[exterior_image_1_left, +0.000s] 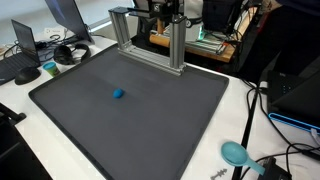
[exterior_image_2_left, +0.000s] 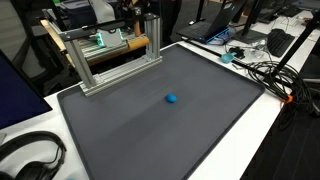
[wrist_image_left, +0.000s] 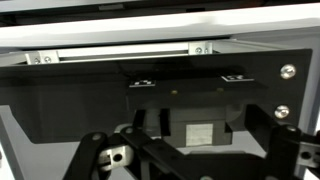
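Note:
A small blue object (exterior_image_1_left: 118, 93) lies on the dark grey mat (exterior_image_1_left: 150, 130), left of its middle in exterior view 1. The same blue object (exterior_image_2_left: 171, 98) shows in exterior view 2, with clear mat around it. My gripper faces a glossy black panel (wrist_image_left: 80, 98) in the wrist view. Its dark fingers stand apart at the bottom of that view, open, with no object visible between them. Part of the panel mirrors the gripper. Whether the fingers touch the panel I cannot tell.
A metal-framed rack (exterior_image_2_left: 125, 75) stands at the mat's edge. A laptop (exterior_image_1_left: 28, 42) and a green cup (exterior_image_1_left: 50, 68) are on the white table beyond the mat. A teal round thing (exterior_image_1_left: 236, 154) rests at the near right. Most of the mat is free.

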